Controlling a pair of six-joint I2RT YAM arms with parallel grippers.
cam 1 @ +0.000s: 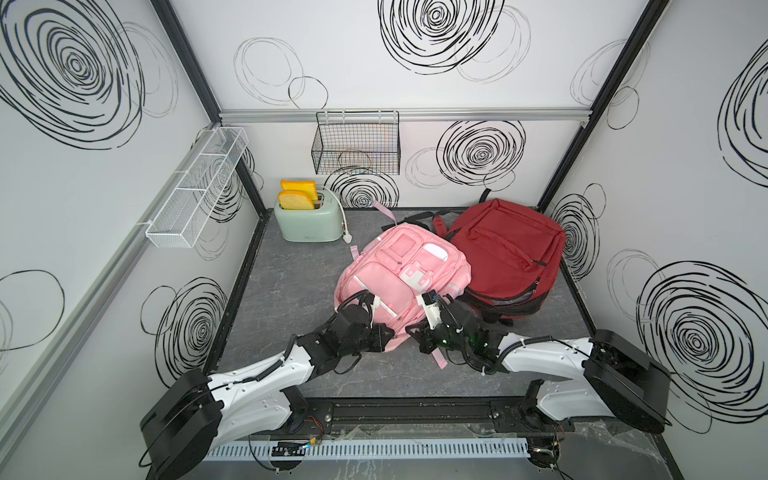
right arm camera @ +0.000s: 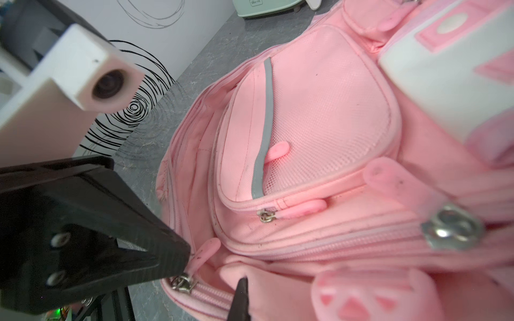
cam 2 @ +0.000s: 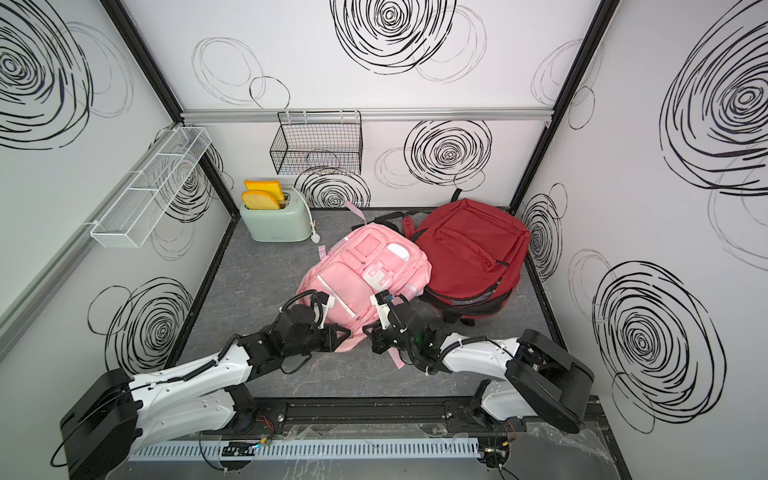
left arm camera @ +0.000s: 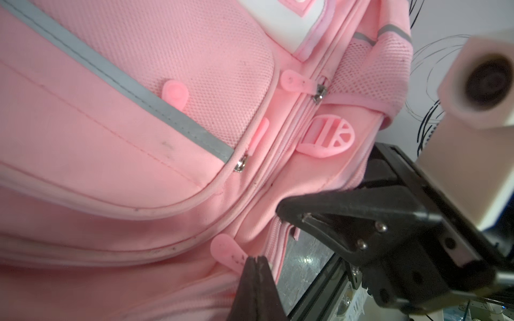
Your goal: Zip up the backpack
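The pink backpack (cam 1: 404,268) lies front-up, with several zipper pulls. My left gripper (cam 1: 384,336) is shut at its lower edge, beside a zipper pull (left arm camera: 227,251); whether that pull is pinched is unclear. My right gripper (cam 1: 412,332) is just to the right, shut at the lower zipper band. In the right wrist view a pull (right arm camera: 203,254) rises from a zipper slider (right arm camera: 182,283) near the fingertips, which are mostly hidden by the frame's bottom edge. The main zipper seam runs along the bag's rim.
A red backpack (cam 1: 512,248) lies against the pink one's right. A mint toaster (cam 1: 308,228) with yellow slices stands at the back left. Wire baskets (cam 1: 356,144) hang on the walls. Bare table (cam 1: 272,296) shows on the left.
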